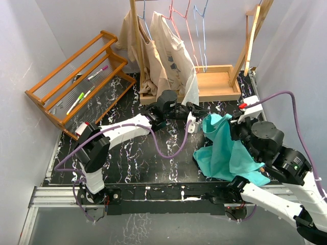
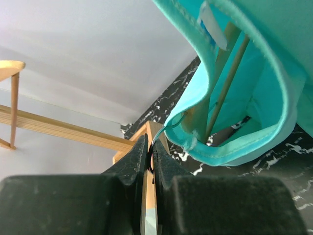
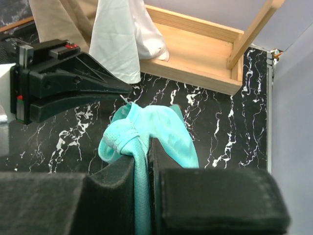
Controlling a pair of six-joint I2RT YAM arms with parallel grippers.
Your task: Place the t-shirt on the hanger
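The teal t-shirt hangs from my right gripper, which is shut on a bunched strip of it, and trails on the black table. My left gripper is shut at the shirt's left edge; a thin wire hook runs from between its fingertips into the teal cloth opening. Inside that opening, in the left wrist view, light rods show, partly hidden by the cloth.
A wooden rack at the back holds beige garments and empty coloured hangers. A tilted wooden shelf with pens stands at left. Walls close in on both sides.
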